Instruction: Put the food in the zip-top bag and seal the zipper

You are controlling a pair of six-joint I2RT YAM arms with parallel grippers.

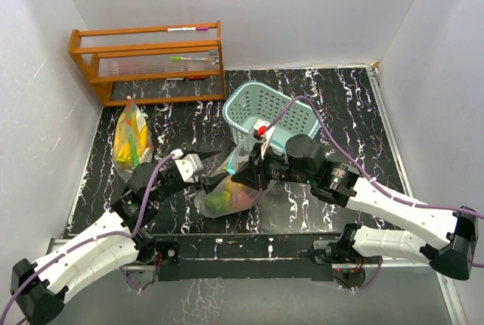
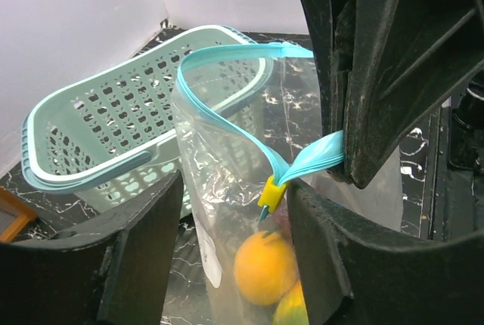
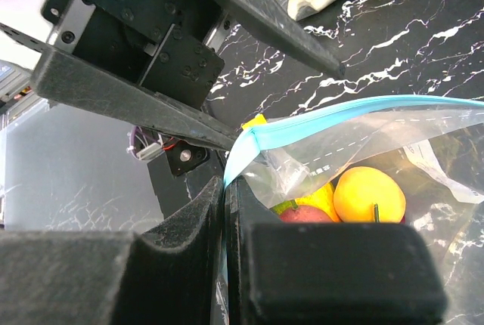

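Note:
The zip top bag (image 1: pixel 225 196) holds fruit, an orange (image 2: pixel 265 268) among it, under a light blue zipper (image 3: pixel 302 125) with a yellow slider (image 2: pixel 274 193). My right gripper is shut on the zipper edge. My left gripper is open around the bag's top by the slider, its fingers apart, one near the zipper's bend in the right wrist view.
A pale green basket (image 1: pixel 272 113) stands behind the bag. Another bag of food (image 1: pixel 130 140) lies at the left by a wooden rack (image 1: pixel 151 47). The table's right side is clear.

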